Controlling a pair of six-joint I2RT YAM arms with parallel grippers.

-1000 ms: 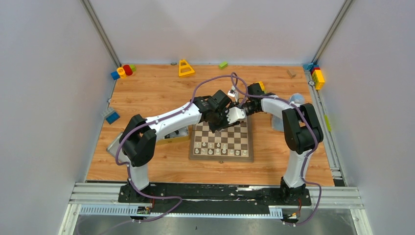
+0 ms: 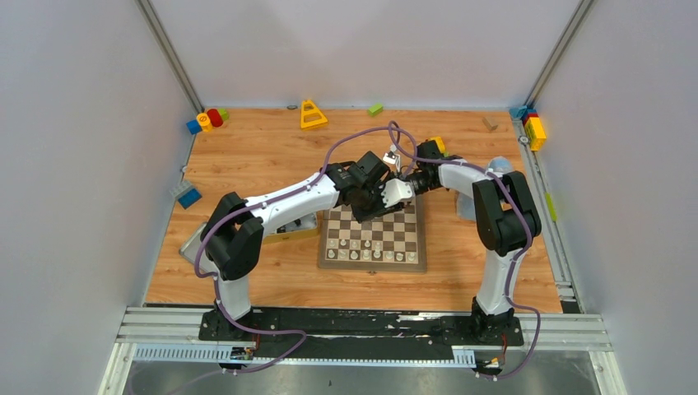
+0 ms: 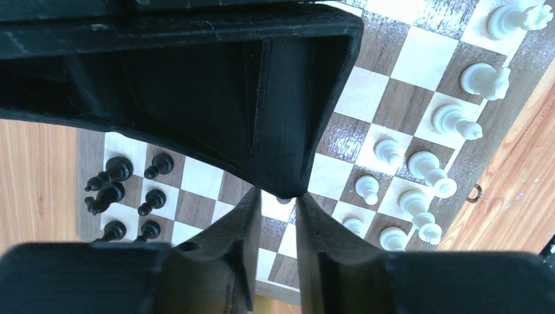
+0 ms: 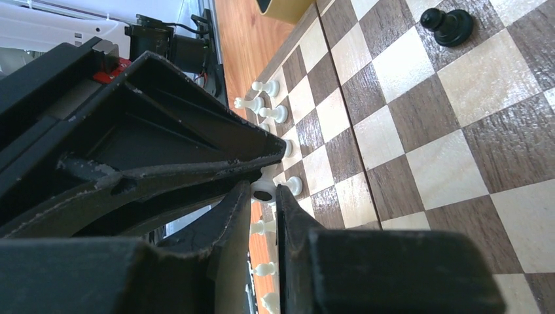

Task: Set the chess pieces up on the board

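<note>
My two grippers meet over the chessboard [image 2: 370,235]. In the right wrist view a white piece [image 4: 264,190] is between the fingertips of my right gripper, with the left gripper's black body close against it. In the left wrist view my left gripper has a small pale piece at its tips, mostly hidden by the other gripper's black body; which gripper holds it I cannot tell. White pieces [image 3: 484,81] line one edge of the board, black pieces [image 3: 118,169] the other. A lone black piece [image 4: 446,27] stands in the right wrist view.
An open box [image 2: 288,234] lies left of the board, partly under the left arm. Toy blocks and a yellow triangle [image 2: 313,116] lie at the back. A pale blue item [image 2: 464,210] lies beneath the right arm. The table's front strip is clear.
</note>
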